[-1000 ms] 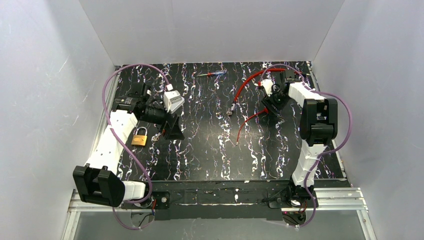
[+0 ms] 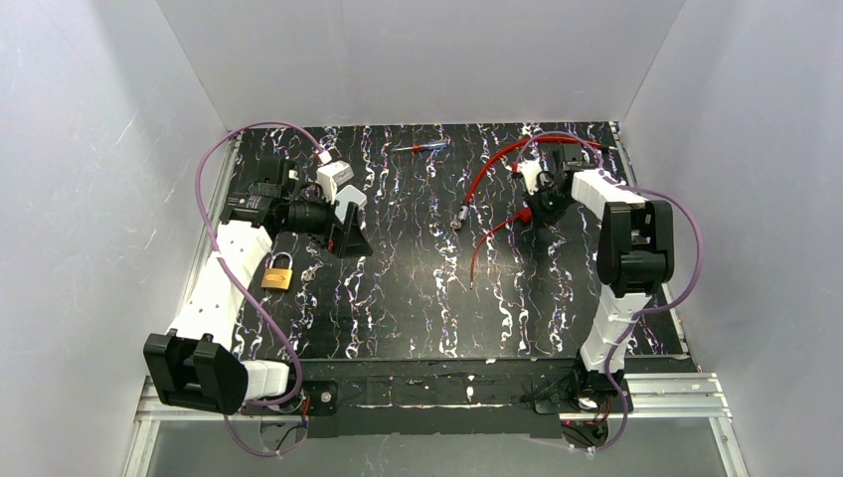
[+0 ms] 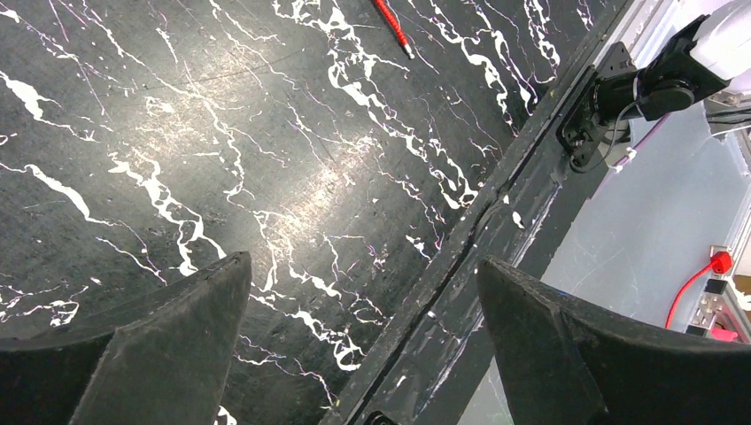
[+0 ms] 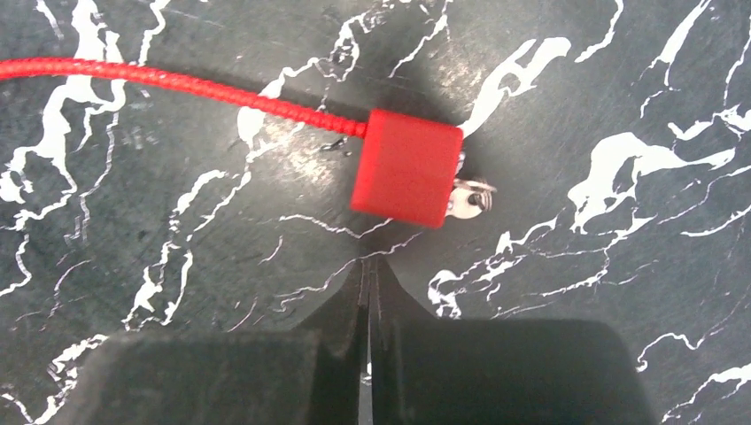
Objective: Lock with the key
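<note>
In the right wrist view a red lock body lies on the dark marbled table, its thin red cable running off to the left. A small silver key with rings sticks out from the body's right side. My right gripper is shut with nothing between its fingers, its tips just below the lock and clear of it. From the top the lock is visible just left of my right gripper, with the cable. My left gripper stands wide open and empty over bare table, well left of the lock.
A thicker red cable lock curves across the back right. A screwdriver lies at the back, a brass padlock at the left. A white object is partly behind the left gripper. The table's front middle is clear.
My right gripper has gone from wide open to shut. The left gripper has moved slightly, staying open.
</note>
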